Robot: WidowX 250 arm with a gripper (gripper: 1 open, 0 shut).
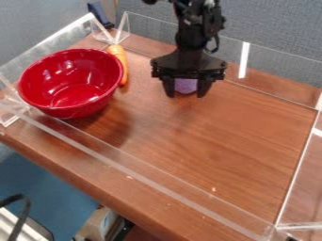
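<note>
My black gripper (pixel 186 80) is down at the back middle of the wooden table, its fingers over a light purple object (pixel 186 87) that is mostly hidden behind it. I cannot tell whether the fingers are closed on it. A large red bowl (pixel 71 82) sits at the left, and an orange carrot-like item (pixel 120 64) lies just beyond its right side.
The middle and right of the table (pixel 227 160) are otherwise bare. Clear plastic walls border the table on several sides, with a grey panel behind.
</note>
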